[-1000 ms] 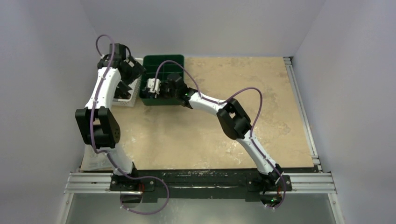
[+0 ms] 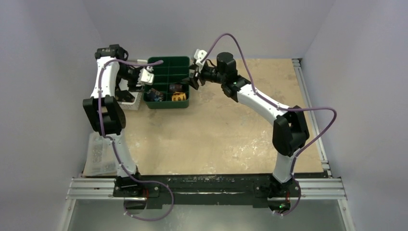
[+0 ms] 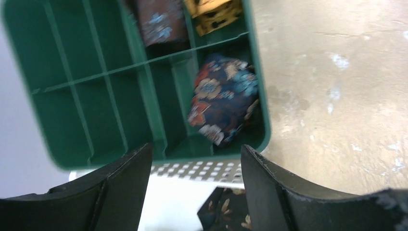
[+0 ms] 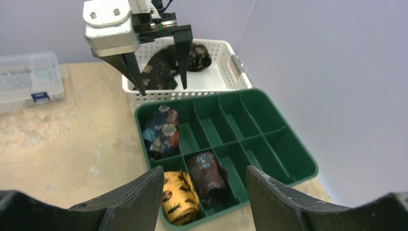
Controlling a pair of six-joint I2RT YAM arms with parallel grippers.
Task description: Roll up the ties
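Three ties lie rolled in separate compartments of the green divided box [image 2: 167, 105]: a dark floral tie [image 3: 223, 98], a brown tie [image 4: 208, 174] and a yellow tie [image 4: 178, 198]. To the left of the box stands the white basket [image 4: 219, 81], with dark patterned ties [image 4: 161, 67] loose inside. Over the border of basket and box hangs my left gripper, its fingers spread and empty. To the right of the box my right gripper is raised, likewise open with nothing between its fingers.
A clear plastic case [image 2: 102, 153] rests at the table's left side, partly beneath the left arm. The wooden tabletop [image 2: 216, 139] is bare in the middle and on the right. Grey walls close in the back and sides.
My right gripper has risen out of the box and moved to the right, uncovering the rolled ties. The left gripper has shifted from above the basket toward the box's left edge.
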